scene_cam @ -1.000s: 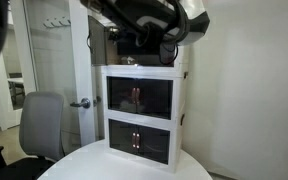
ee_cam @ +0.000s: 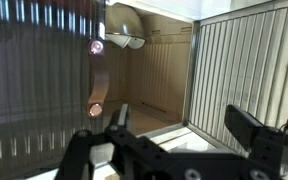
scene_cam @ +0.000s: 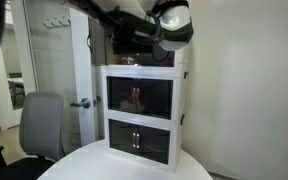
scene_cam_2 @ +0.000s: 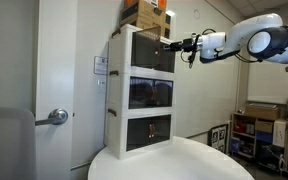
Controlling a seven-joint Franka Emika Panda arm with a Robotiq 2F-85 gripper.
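A white cabinet (scene_cam_2: 117, 95) of stacked compartments with dark ribbed doors stands on a round white table. My gripper is in front of its top compartment (scene_cam_2: 144, 52), open, with nothing between its fingers. In the wrist view, the left door (ee_cam: 34, 85) is closed and carries a copper-coloured handle (ee_cam: 99, 75). Beside it the compartment is uncovered, and the right door (ee_cam: 254, 70) appears swung outward. A shiny rounded metal object (ee_cam: 124, 25) is partly visible inside. In exterior view 1 the arm (scene_cam: 149, 25) covers much of the top compartment.
The middle doors (scene_cam: 139, 96) and bottom doors (scene_cam: 139, 140) look closed. Cardboard boxes (scene_cam_2: 146, 15) sit on top of the cabinet. The white table (scene_cam_2: 184, 160) is bare in front. A grey chair (scene_cam: 41, 125) stands at the left, shelves (scene_cam_2: 259, 125) farther back.
In exterior view 1 the arm has shifted left, its white joint moving toward the cabinet's middle. The middle and bottom doors look unchanged.
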